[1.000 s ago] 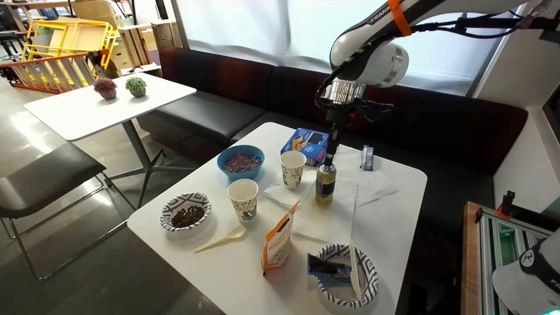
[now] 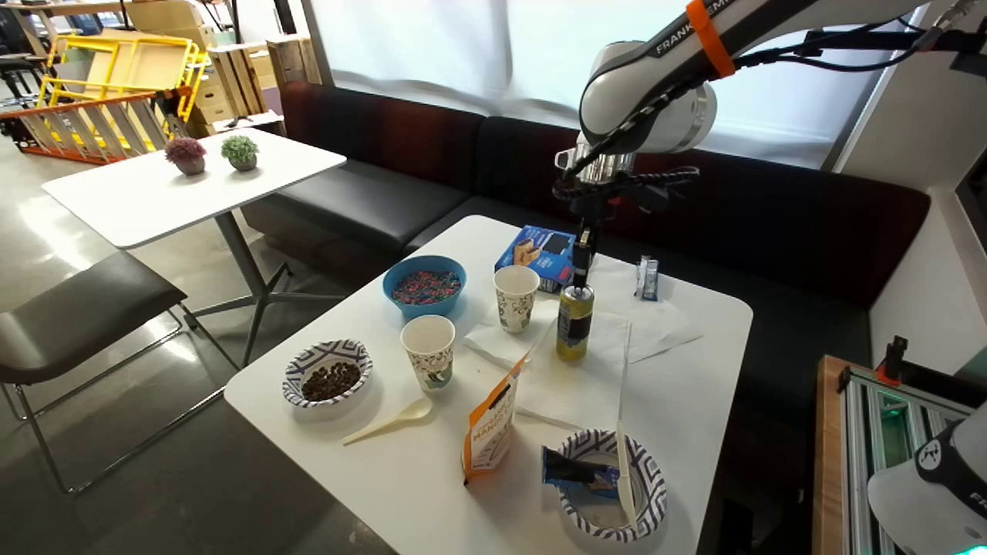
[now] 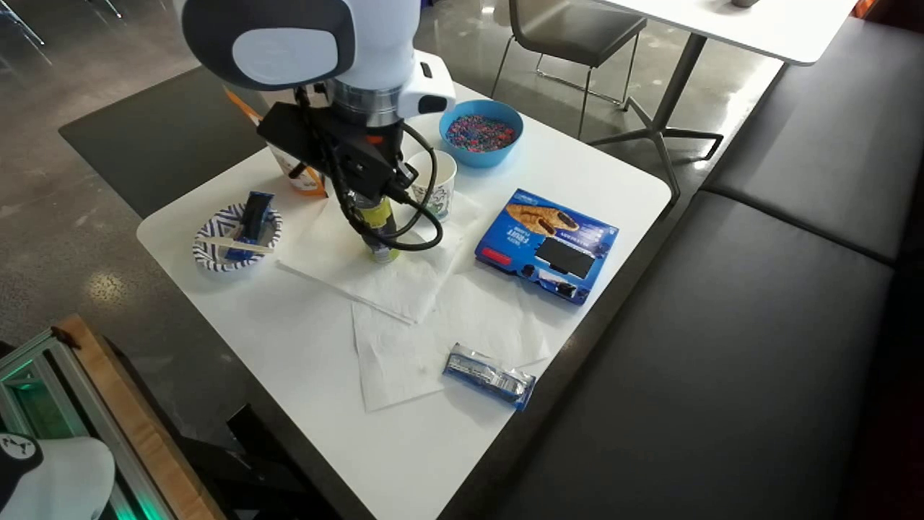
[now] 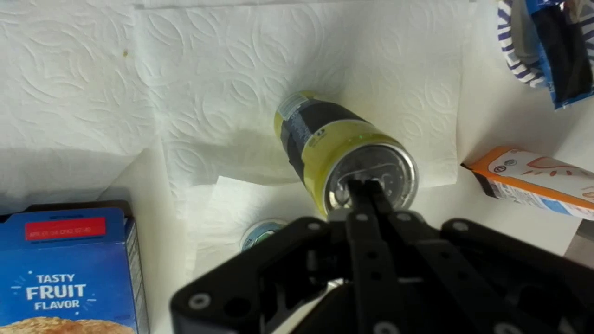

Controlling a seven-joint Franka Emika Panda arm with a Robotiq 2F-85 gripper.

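A yellow can with a dark band (image 2: 574,334) stands upright on a white paper towel (image 2: 568,390). In the wrist view the can (image 4: 334,139) shows its silver top (image 4: 374,172), partly covered by my gripper. My gripper (image 2: 580,280) points down at the can's top, its fingers together with nothing visible between them. Whether the fingertips touch the lid or the tab I cannot tell. From the other side the can (image 3: 378,227) is partly hidden behind the hand and cables.
Close to the can are a paper cup (image 2: 516,301), a blue box (image 3: 547,245) and an orange-white pouch (image 2: 490,425). A second cup (image 2: 430,353), a blue bowl (image 2: 404,280), two patterned bowls (image 2: 291,382) (image 2: 658,490) and a wrapped bar (image 3: 490,376) are farther off.
Above the can, the hand has turned and its tilt has changed slightly. The fingertips stay near the lid, and the can stands in about the same place.
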